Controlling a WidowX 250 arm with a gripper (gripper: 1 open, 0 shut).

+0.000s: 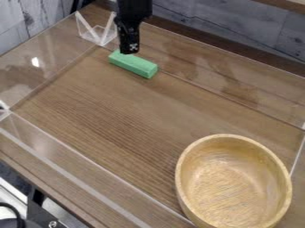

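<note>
My black gripper (131, 43) hangs at the top centre of the camera view, just above and behind a green rectangular block (134, 64) lying flat on the wooden tabletop (143, 125). Its fingers are small and dark, and whether they are open or shut is unclear. The gripper appears apart from the block.
A round pale tan bowl (233, 183) sits at the lower right. Clear plastic pieces (98, 28) stand at the upper left edge near a grey wall. The middle and left of the table are free.
</note>
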